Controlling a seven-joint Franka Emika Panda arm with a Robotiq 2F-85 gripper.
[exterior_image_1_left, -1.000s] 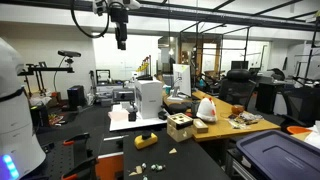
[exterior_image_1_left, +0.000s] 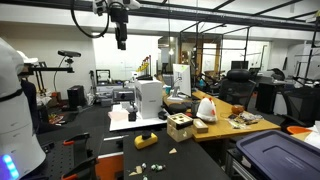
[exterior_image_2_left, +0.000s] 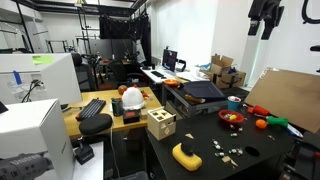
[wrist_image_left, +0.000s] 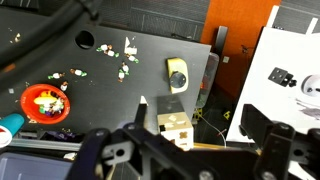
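Note:
High above the dark table (exterior_image_1_left: 180, 158) hangs my gripper (exterior_image_2_left: 259, 30), open, with nothing seen between its fingers and well apart from everything on the table. A yellow piece with a dark round spot (wrist_image_left: 178, 76) lies on the tabletop; exterior view 2 shows this yellow piece (exterior_image_2_left: 186, 156) near the front. Beside it stands a light wooden box with holes (exterior_image_2_left: 161, 124). A red bowl (wrist_image_left: 45, 103) holds small coloured items. Several small light pieces (wrist_image_left: 130, 47) lie scattered near a black disc (wrist_image_left: 85, 40).
A white boxy unit (exterior_image_1_left: 149, 97) stands beyond the table's far side. Nearby are a bin with a dark blue lid (exterior_image_1_left: 278, 155), a teal cup (wrist_image_left: 11, 123), and green and red items (exterior_image_2_left: 262, 111). Much of the tabletop around the yellow piece is free.

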